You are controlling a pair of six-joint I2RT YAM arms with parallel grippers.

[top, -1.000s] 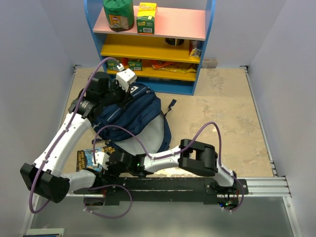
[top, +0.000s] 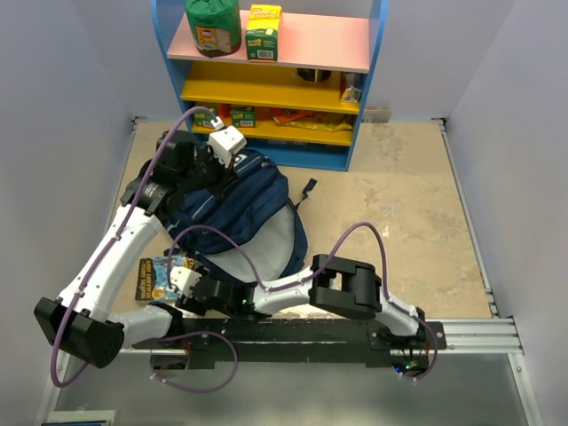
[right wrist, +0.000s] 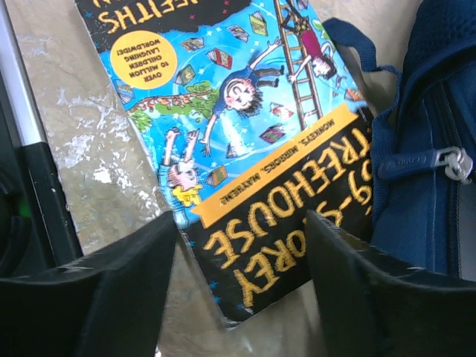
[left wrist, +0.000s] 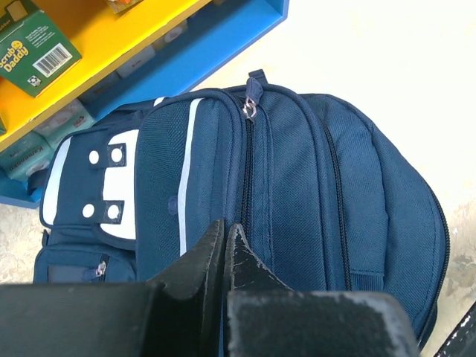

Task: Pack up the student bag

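The navy school bag lies on its side on the floor in front of the shelf. My left gripper is shut, its fingertips against the bag's navy fabric beside a black zip; whatever is pinched there does not show. On the floor to the left of the bag lies a book with a blue and black "Treehouse" cover, flat, one edge near the bag's strap and zip. Over the book's near end, my right gripper stands part open, a blurred finger on either side and nothing gripped.
A blue-framed shelf with pink and yellow boards holds several boxes at the back. Beside the book in the right wrist view runs a black and silver rail. The floor on the right is clear.
Over the last second my right gripper shifted slightly over the book. The left arm and the bag have stayed in place.
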